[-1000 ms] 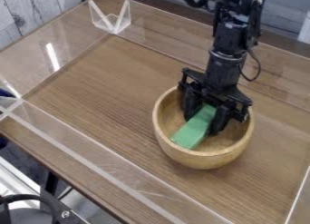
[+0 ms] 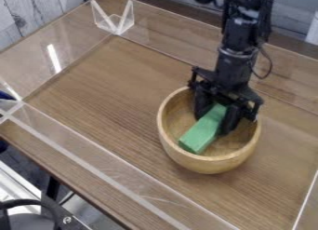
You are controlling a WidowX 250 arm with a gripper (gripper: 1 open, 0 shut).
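A green object [image 2: 199,133], a flat block shape, lies tilted inside a tan bowl [image 2: 209,159] on the right half of the wooden table. My black gripper [image 2: 221,109] reaches down into the bowl from above, shut on the upper end of the green object. Its fingertips are small and dark here, partly hard to make out.
The wooden tabletop [image 2: 87,103] is clear on the left. A clear V-shaped holder [image 2: 113,18] stands at the back left. Black cables [image 2: 22,218] lie at the lower left corner.
The arm and gripper have shifted slightly up, and the green object's visible lower part has moved a little with them. The bowl is about where it was.
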